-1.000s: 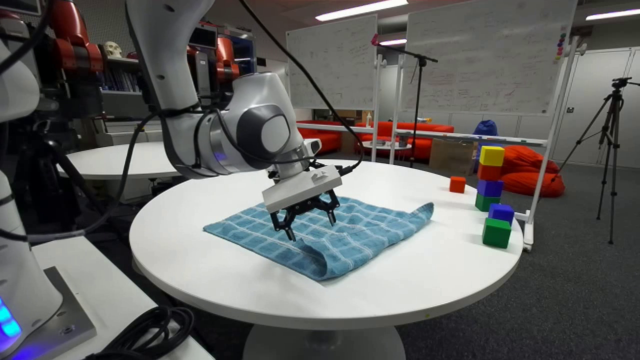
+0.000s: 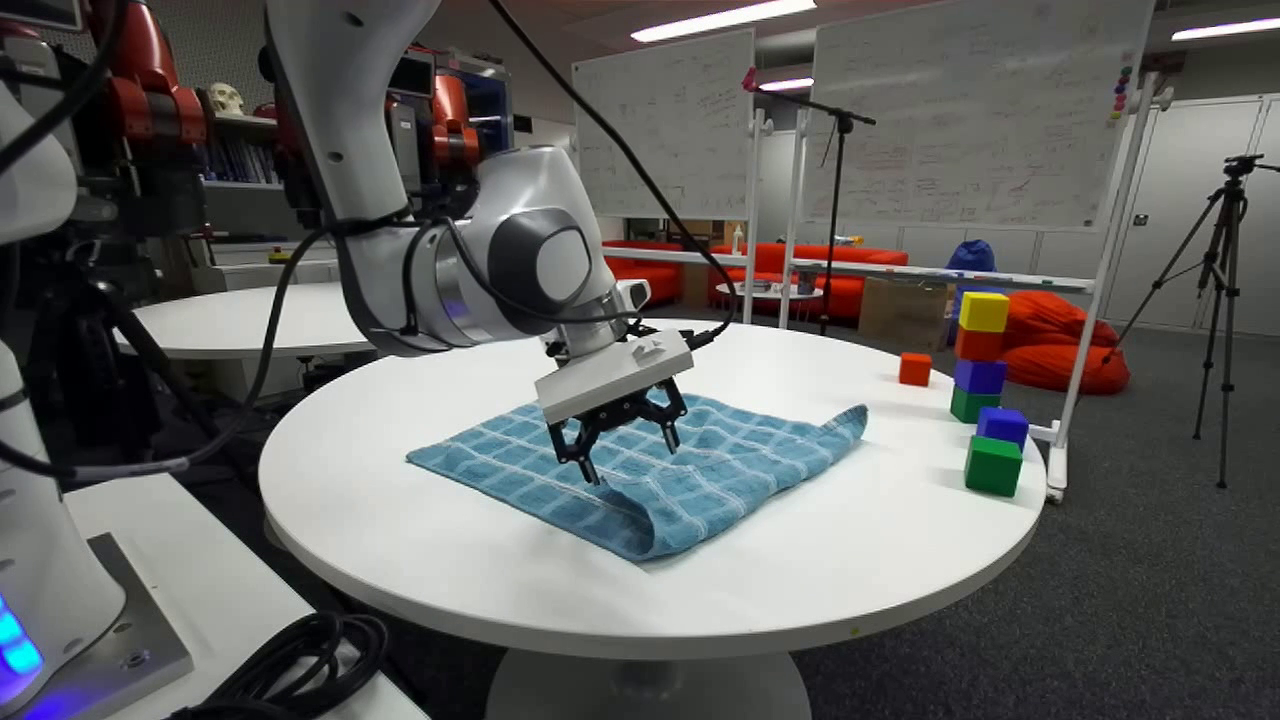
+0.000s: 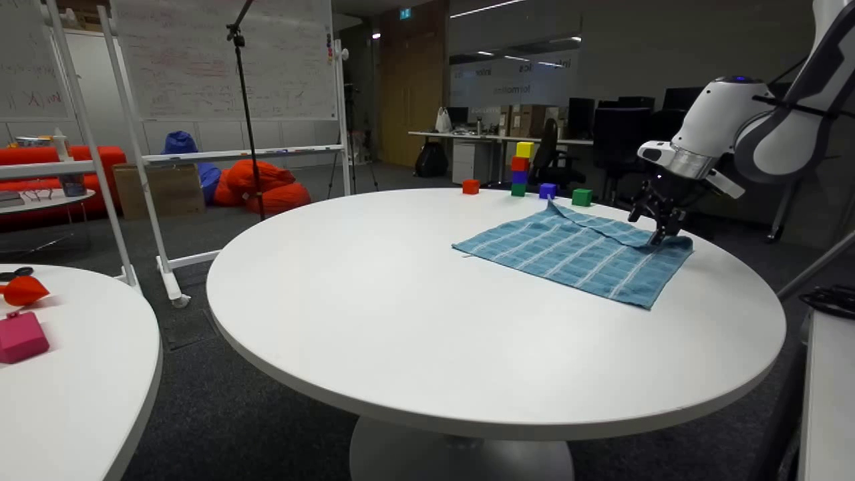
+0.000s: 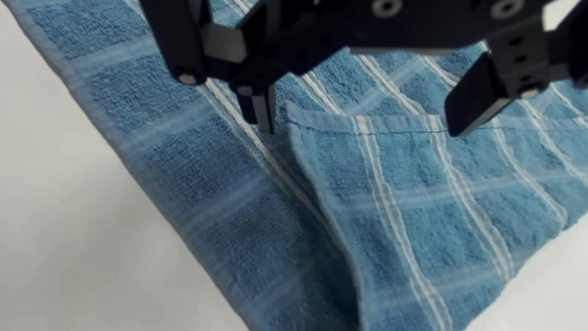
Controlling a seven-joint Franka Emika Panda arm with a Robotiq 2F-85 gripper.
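A blue checked towel [image 2: 720,480] lies on the round white table, with one edge folded back over itself in a loose roll. In the wrist view the folded flap [image 4: 397,198] covers part of the flat towel layer [image 4: 182,149], and its corner lies near the left finger [image 4: 263,113]. My gripper [image 2: 631,461] hangs just over the towel, tilted, its fingers wide apart. No cloth is held between them. From the second exterior view the gripper [image 3: 646,229] is at the towel's folded side; whether a fingertip touches the cloth, I cannot tell.
Along the table's far right side stand a stack of coloured blocks [image 2: 980,360], a red block [image 2: 914,368], a blue block [image 2: 1003,426] and a green block [image 2: 993,466]. Bare white tabletop [image 3: 385,312] surrounds the towel. A cable [image 2: 624,150] loops along the arm.
My gripper has shifted slightly to the right in the first exterior view, its fingers still apart. The towel and the blocks look the same.
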